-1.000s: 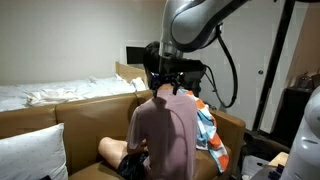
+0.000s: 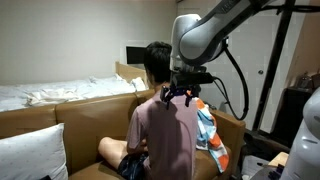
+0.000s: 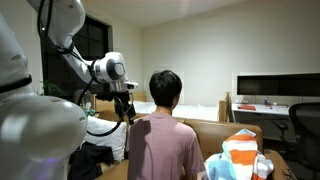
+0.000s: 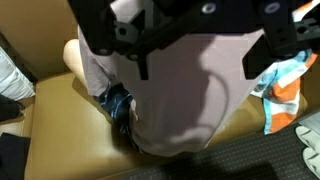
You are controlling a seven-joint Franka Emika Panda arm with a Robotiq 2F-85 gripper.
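A person in a mauve shirt (image 2: 165, 130) sits on the brown couch (image 2: 90, 125), back turned to exterior view 1. My gripper is open, with both black fingers apart and no object held between them. Below it in the wrist view are the shirt (image 4: 190, 95) and the person's dark shorts (image 4: 117, 103). In exterior view 1 the gripper (image 2: 178, 98) overlaps the person's upper body; whether it touches them cannot be told. A cloth in orange, white and blue (image 3: 240, 158) lies on the couch to the person's right.
A white pillow (image 2: 33, 155) rests at the couch's left end. Behind the couch is a bed with white bedding (image 2: 60, 92). A black office chair (image 3: 304, 122) and a white desk (image 3: 265, 108) stand at the far right. Bare couch seat (image 4: 70, 125) shows left of the person.
The person and cloth look unmoved.
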